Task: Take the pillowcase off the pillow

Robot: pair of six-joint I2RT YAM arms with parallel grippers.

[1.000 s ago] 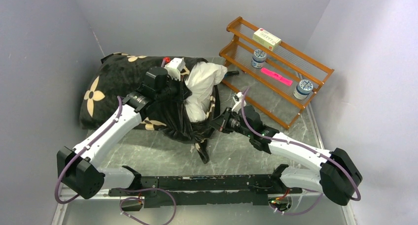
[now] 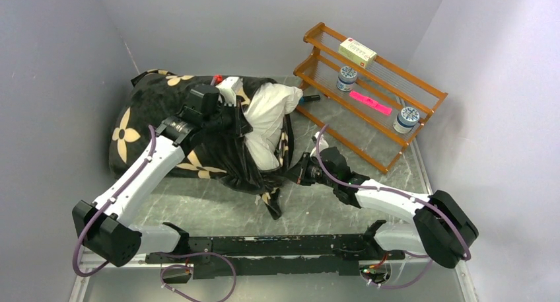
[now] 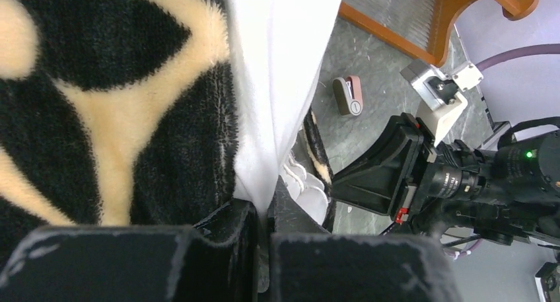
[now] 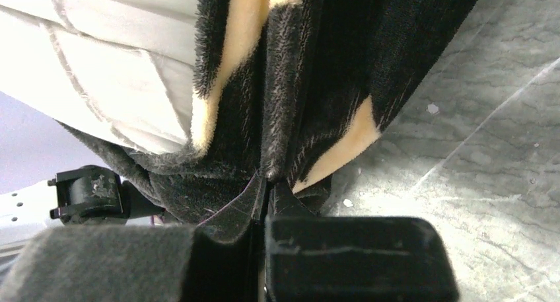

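A black pillowcase [image 2: 148, 110] with cream flowers covers most of the pillow, which lies on the grey floor. The white pillow [image 2: 271, 113] bulges from the open right end of the case. My left gripper [image 2: 247, 127] is at that opening, and in the left wrist view a pinch of white pillow fabric [image 3: 264, 130] runs down between its shut fingers. Low at the case's mouth, my right gripper [image 2: 289, 176] is shut; in the right wrist view a narrow black fold of pillowcase [image 4: 280, 117] runs into its fingertips. My left arm hides part of the case.
A wooden rack [image 2: 376, 94] stands at the back right, holding two jars, a small box [image 2: 357, 52] and a pink strip [image 2: 370, 102]. Beside the pillow lies a small stapler-like object [image 3: 348, 95]. Floor in front of the case is open.
My left gripper has shifted very slightly left. The right gripper has moved a little down over the last second. The pillow and case look nearly the same.
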